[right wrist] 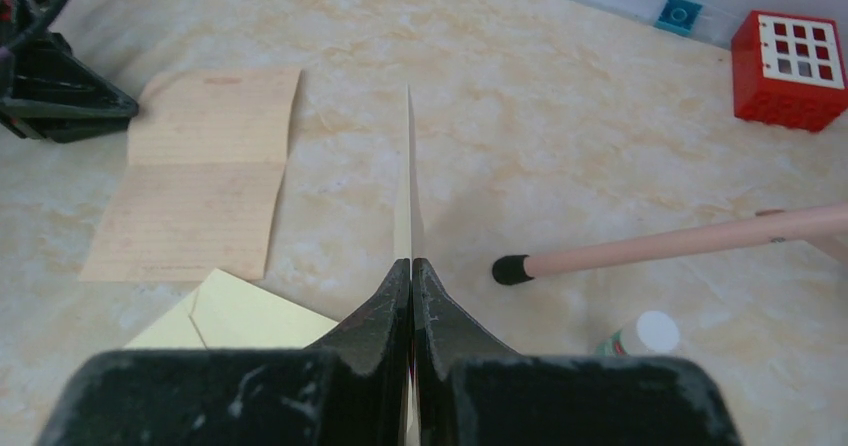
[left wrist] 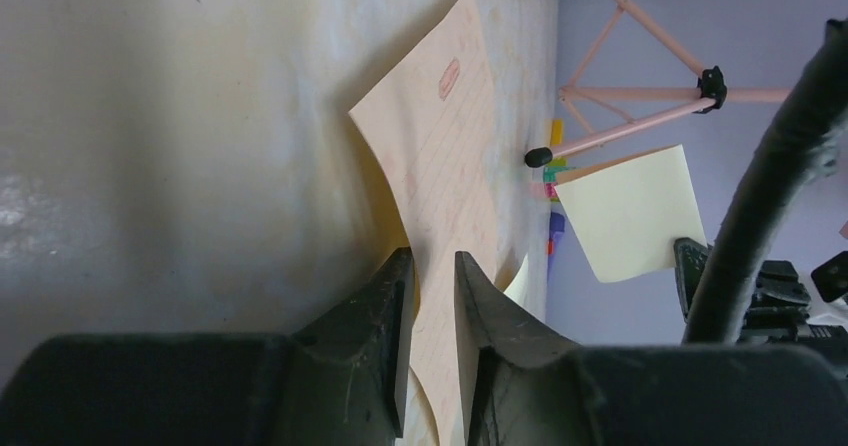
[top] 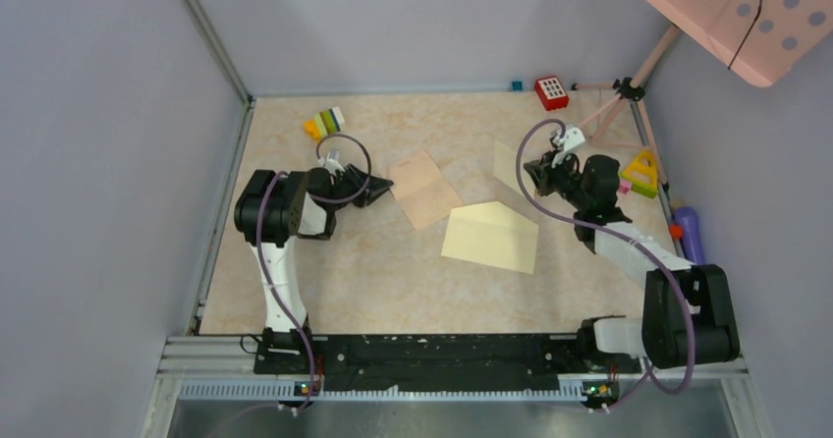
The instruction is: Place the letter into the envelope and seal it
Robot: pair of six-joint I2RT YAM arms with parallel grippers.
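The pink paper (top: 424, 191), creased across its middle and marked with a reddish oval, lies on the table. At its left edge my left gripper is low over the tabletop. A gap shows between its fingertips, with the paper's edge at them. My right gripper is shut on a cream sheet, raised above the table and seen edge-on in the right wrist view. Flat on the table lies another cream paper (top: 491, 237) with a pointed top edge, touching or close to the pink one's lower corner. The flat cream paper is the envelope, its pointed edge the flap.
A pink stand (top: 648, 60) with splayed legs occupies the back right. Near it are a red box (top: 551, 93), a yellow triangle (top: 640, 169) and a purple bottle (top: 690, 235). Coloured blocks (top: 327, 122) sit at the back left. The front left of the table is clear.
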